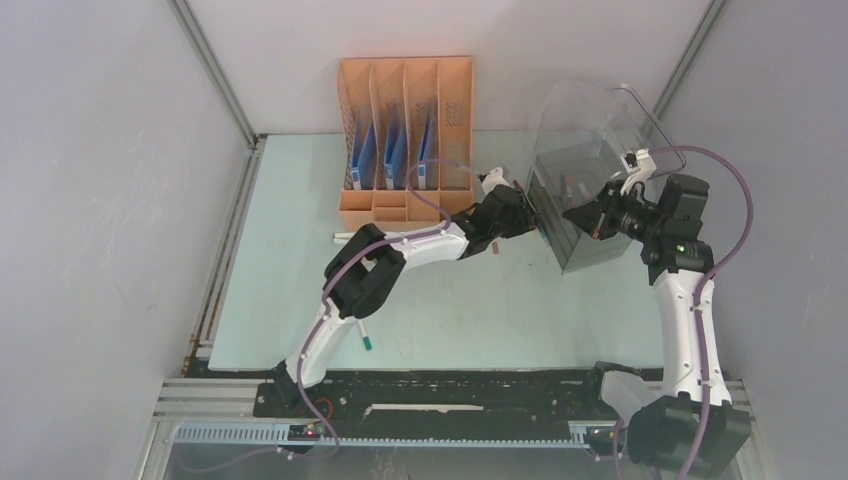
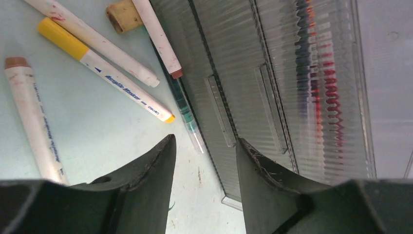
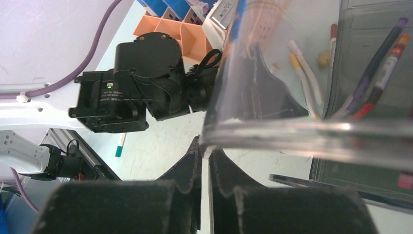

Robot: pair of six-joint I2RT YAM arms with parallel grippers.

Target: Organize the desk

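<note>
My left gripper hangs over markers beside the clear acrylic box [image 1: 590, 255], fingers apart and empty. Below it lie a yellow marker [image 2: 126, 87], a brown-capped marker [image 2: 34, 117], white markers [image 2: 104, 44], a teal marker [image 2: 185, 112] at the box's edge and a small wooden cylinder [image 2: 122, 17]. My right gripper is shut on the edge of the box's clear lid [image 3: 272, 131], held raised. Dark, purple and red markers [image 3: 387, 73] lie inside the box.
A peach organiser [image 1: 455, 100] with blue folders stands at the back. A teal-capped marker [image 1: 367, 342] lies at the front left. The left and front of the desk have clear room.
</note>
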